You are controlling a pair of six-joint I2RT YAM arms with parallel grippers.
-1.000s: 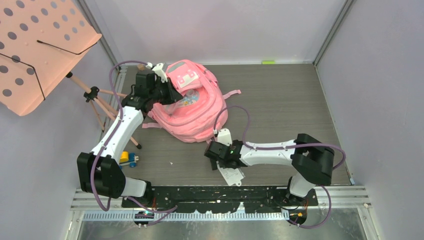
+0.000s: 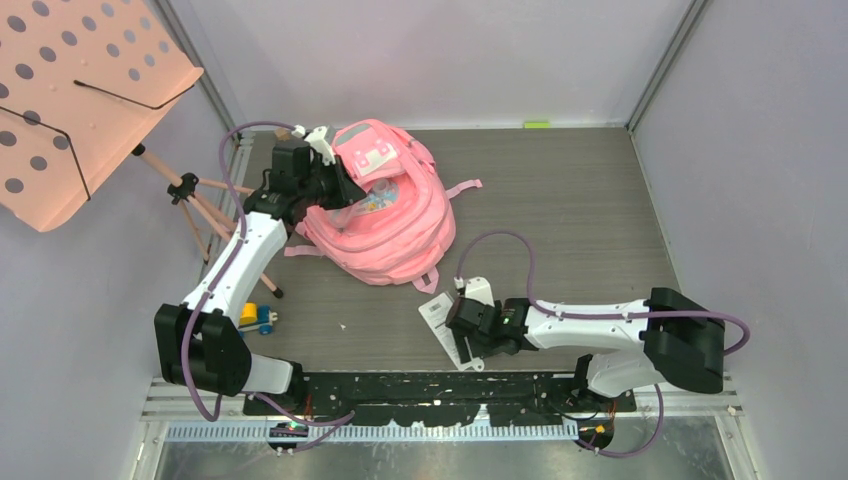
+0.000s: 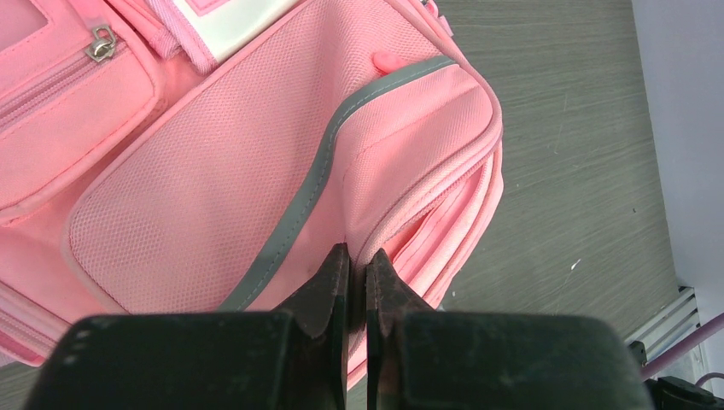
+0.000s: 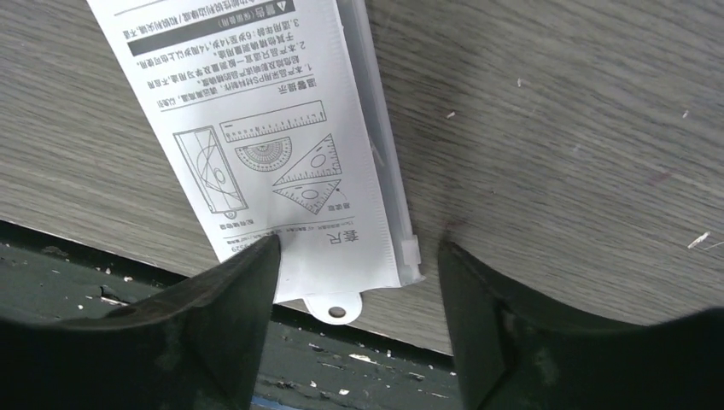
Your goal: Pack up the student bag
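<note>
The pink backpack [image 2: 400, 235] lies at the back left of the floor board. My left gripper is shut on a padded edge of its fabric, at the bag's upper left in the top view. The white ruler set [image 4: 282, 145] in its clear sleeve lies flat at the board's front edge, partly hidden under my right arm in the top view. My right gripper is open over the sleeve's near end, its blurred fingers either side of that end and its hole tab.
A pink perforated board on a tripod [image 2: 90, 110] stands at the left. A yellow and blue toy [image 2: 255, 316] lies at the front left. The board's right part [image 2: 570, 210] is clear.
My right arm has moved right and toward the front edge, along the ruler set to its near end. The left arm and backpack have not visibly moved.
</note>
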